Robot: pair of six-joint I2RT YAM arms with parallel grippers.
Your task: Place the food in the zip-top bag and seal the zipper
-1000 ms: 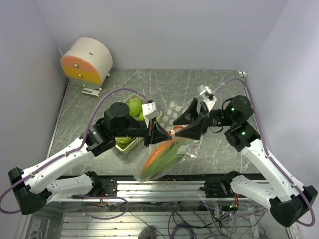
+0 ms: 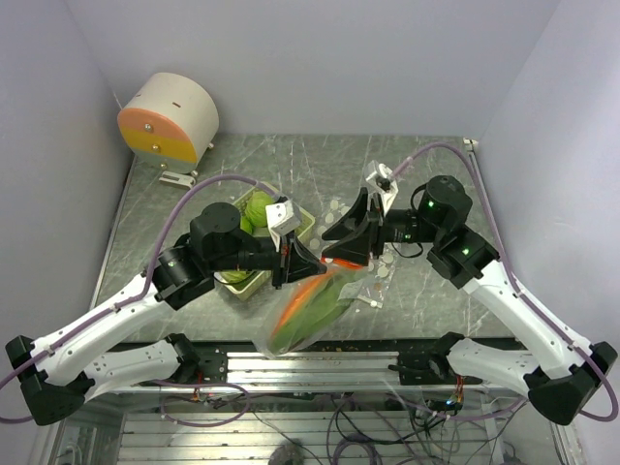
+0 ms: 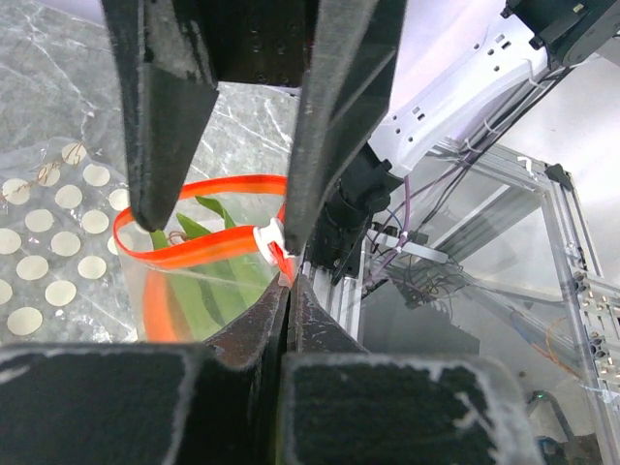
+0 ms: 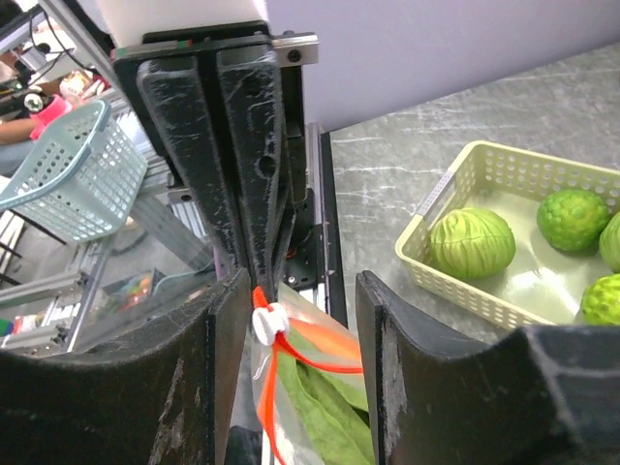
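A clear zip top bag (image 2: 312, 315) with green and orange food inside hangs at the table's front edge. Its orange zipper (image 3: 203, 252) forms a gaping loop, so the mouth is not closed along the stretch I see. At one end of that loop sits the white slider (image 3: 269, 240). My left gripper is shut on the zipper's end, just beside the slider. My right gripper stands open, its fingers (image 4: 228, 339) apart, with the slider and zipper strips showing beyond the gap and nothing gripped.
A cream tray (image 4: 475, 179) of green vegetables (image 4: 473, 242) lies behind my left arm. A dotted clear sheet (image 3: 58, 232) covers part of the table close by. The rounded bread box (image 2: 170, 116) stands at the back left. Bare table lies at the right.
My right gripper moved left. My left gripper shifted slightly left with the bag.
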